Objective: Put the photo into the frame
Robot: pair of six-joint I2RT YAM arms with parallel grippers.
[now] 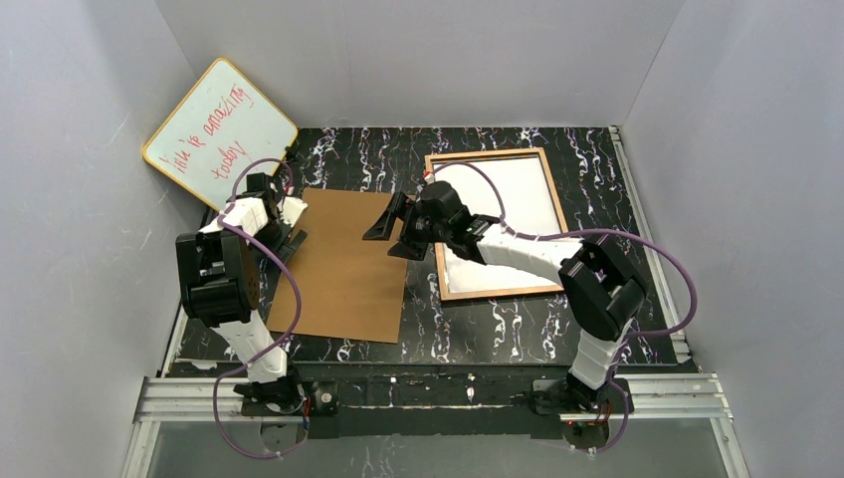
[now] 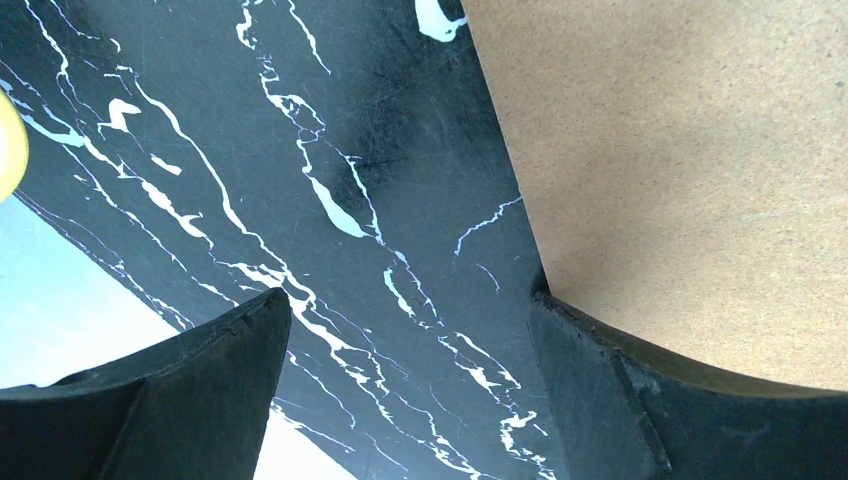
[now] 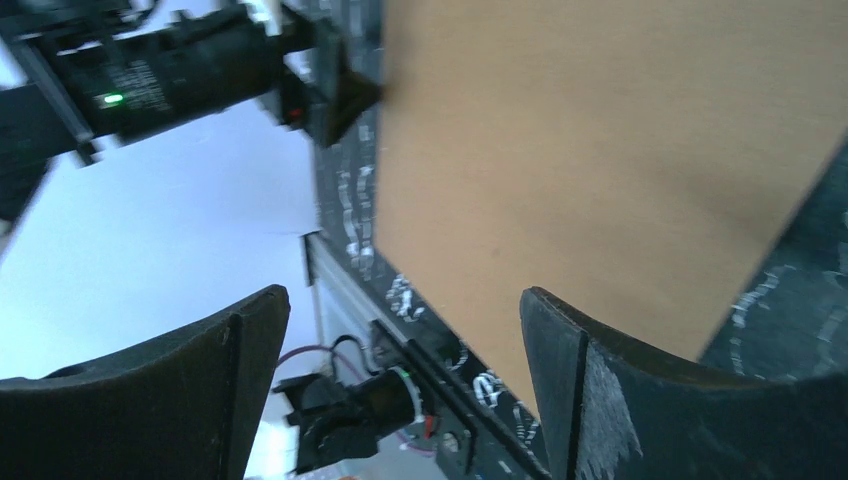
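Observation:
A brown square board (image 1: 338,289) lies on the left half of the marble table. A wooden frame (image 1: 549,209) with a white inner sheet lies to its right, partly under my right arm. My left gripper is open, low at the board's left edge, one finger against that edge, nothing clearly held. My right gripper (image 1: 386,235) hangs open over the board's right part; in the right wrist view the board (image 3: 600,170) is below and between its fingers. No printed side of a photo shows.
A whiteboard (image 1: 219,129) with red writing leans at the back left. Grey walls enclose the table (image 1: 498,334). Bare table shows behind and in front of the board and frame.

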